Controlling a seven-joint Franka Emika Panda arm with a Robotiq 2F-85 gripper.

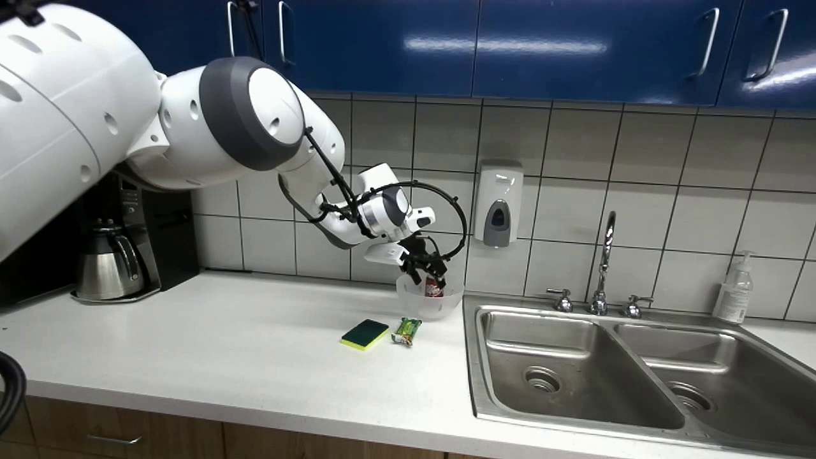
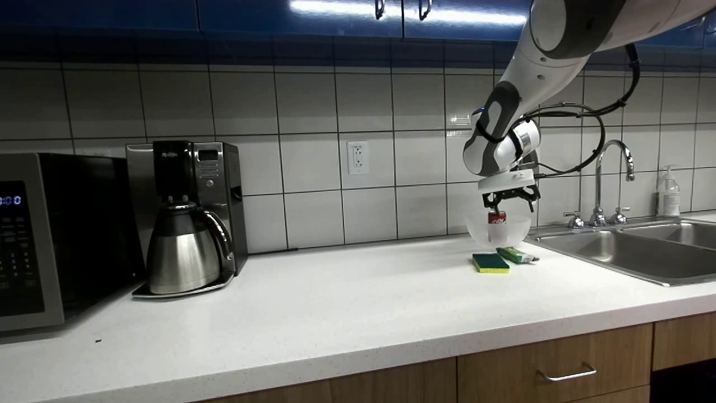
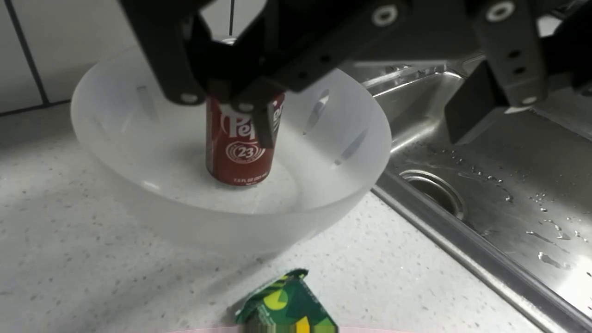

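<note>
A red Dr Pepper can [image 3: 238, 158] stands upright inside a frosted white bowl [image 3: 244, 230]. The bowl sits on the counter beside the sink. My gripper is open above the bowl, its fingers wide apart. In the wrist view the left finger [image 3: 265, 130] crosses in front of the can's upper part, and whether it touches the can is unclear. The right finger [image 3: 471, 108] appears over toward the sink, with no object between the two. From the second exterior view, the can [image 2: 497, 219] shows just under one fingertip of the gripper [image 2: 514, 207].
A green snack packet [image 1: 406, 331] and a green-yellow sponge [image 1: 364, 334] lie in front of the bowl. The double sink [image 1: 566, 367] borders it on the right, and the tiled wall is close behind. Open counter [image 1: 229, 329] stretches left toward the coffee maker [image 2: 184, 221].
</note>
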